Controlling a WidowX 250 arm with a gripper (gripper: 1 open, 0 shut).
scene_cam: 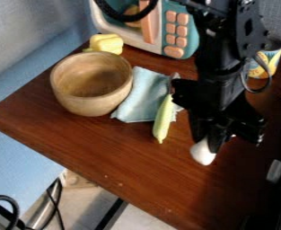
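The black arm reaches down over the right half of the wooden table, its gripper (215,139) low above a small white object (203,154), which it partly hides; whether the fingers are shut on it I cannot tell. Just left lies a spoon with a pale yellow-green handle, partly on a light blue cloth (140,97). A wooden bowl (91,96) sits at the left of the table.
Behind are a toy microwave (179,31) in teal and white, a yellow object (107,42) and a can (269,56), partly hidden by the arm. The table's front left (83,153) is bare.
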